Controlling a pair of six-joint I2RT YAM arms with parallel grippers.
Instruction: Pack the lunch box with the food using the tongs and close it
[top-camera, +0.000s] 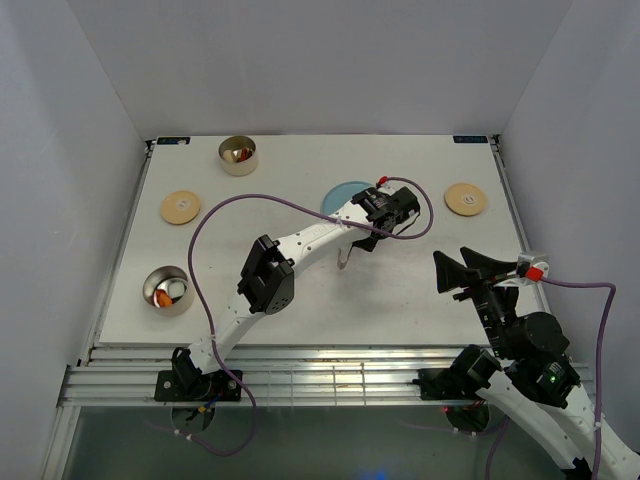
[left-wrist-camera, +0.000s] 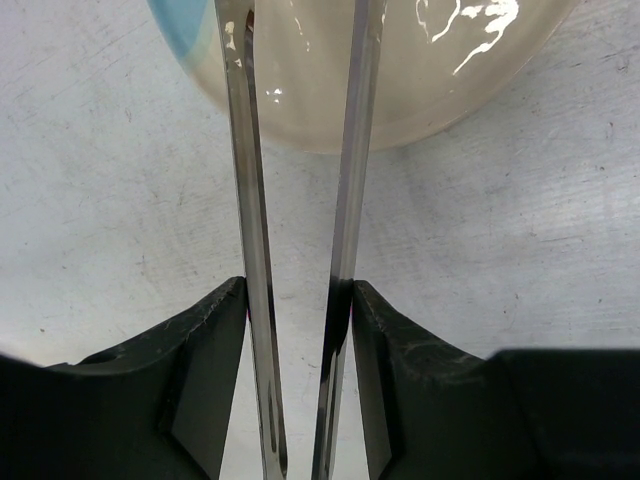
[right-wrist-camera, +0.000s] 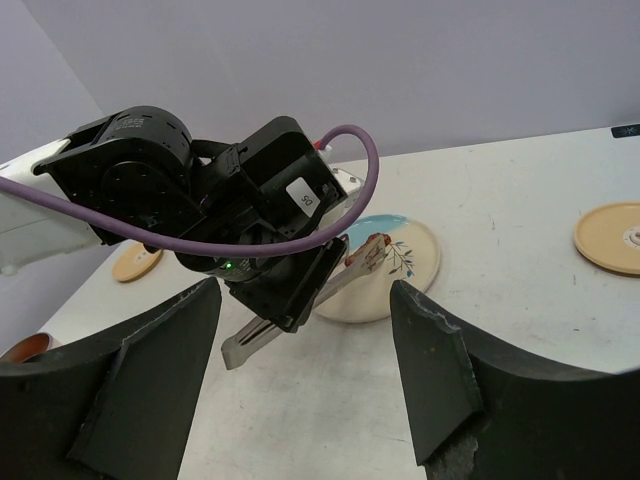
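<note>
Metal tongs (left-wrist-camera: 345, 200) run between the fingers of my left gripper, which stand apart, each against one tong arm. In the left wrist view the tongs reach over a cream-and-blue plate (left-wrist-camera: 330, 130). Some reddish-brown bits (right-wrist-camera: 385, 240) show by the tong tips in the right wrist view; whether they lie on the plate cannot be told. My right gripper is open and empty, off to the right front. One round metal box (top-camera: 168, 308) holds orange and white food at the near left; another box (top-camera: 226, 165) with food stands at the far left.
Round tan lids lie flat at the left (top-camera: 180, 207) and right (top-camera: 465, 199) of the white table (top-camera: 300, 315). A purple cable (top-camera: 300, 206) arches over the left arm. The front middle and right of the tabletop are bare.
</note>
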